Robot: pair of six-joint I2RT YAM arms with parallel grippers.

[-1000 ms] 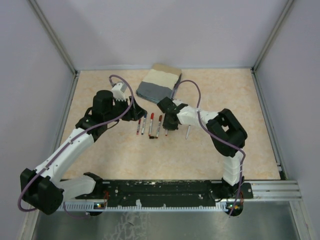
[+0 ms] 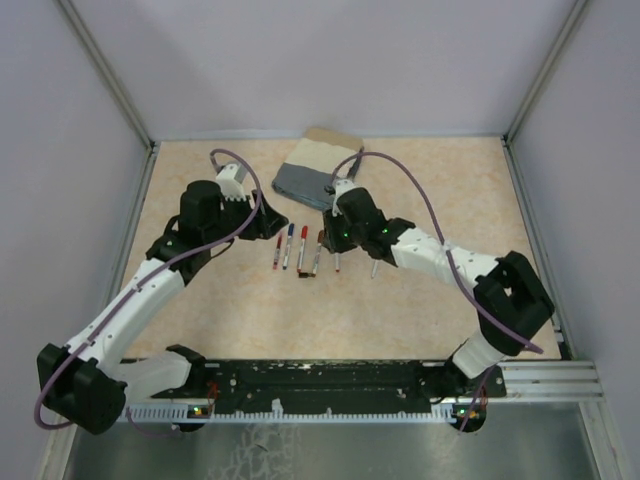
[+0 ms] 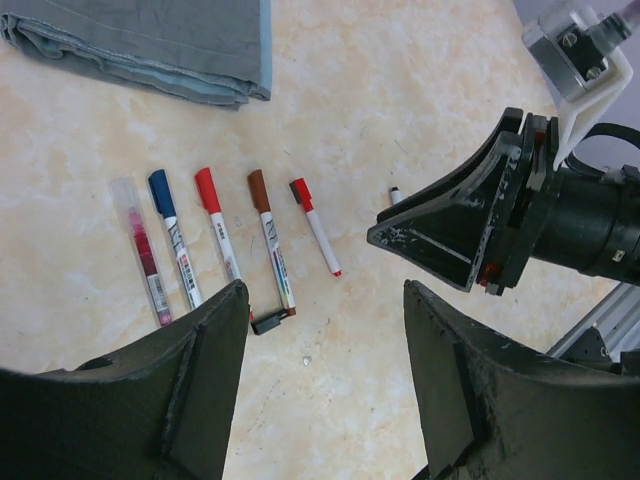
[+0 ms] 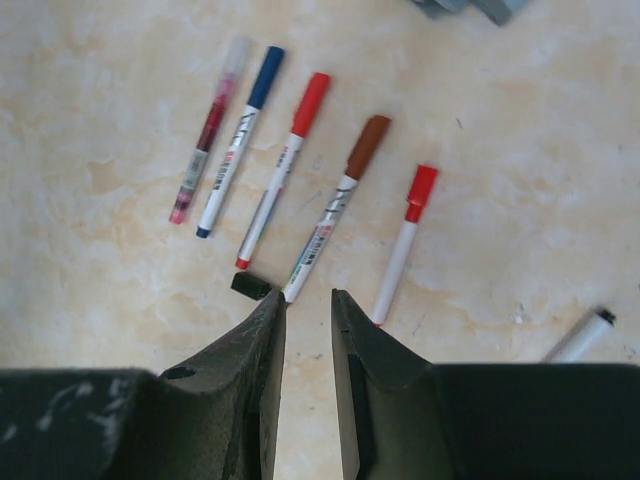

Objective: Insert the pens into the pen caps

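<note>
Pens lie side by side: a clear-capped pink pen, a blue pen, a red pen and a brown pen, caps pointing away. Right of them is another red-capped pen, lying free on the table. A loose black cap rests by the brown pen's bottom end. A white pen with a dark end is partly hidden. My right gripper hovers above them, a narrow empty gap between its fingers. Wide open and empty, my left gripper hangs over the left side.
A folded grey and beige cloth lies behind the pens. Both arms are close together over the row. The front and right parts of the tabletop are clear.
The right-hand red-capped pen has shifted slightly right, away from the brown one. My right gripper has since risen off it, leaving it on the table. The left arm is nearly still.
</note>
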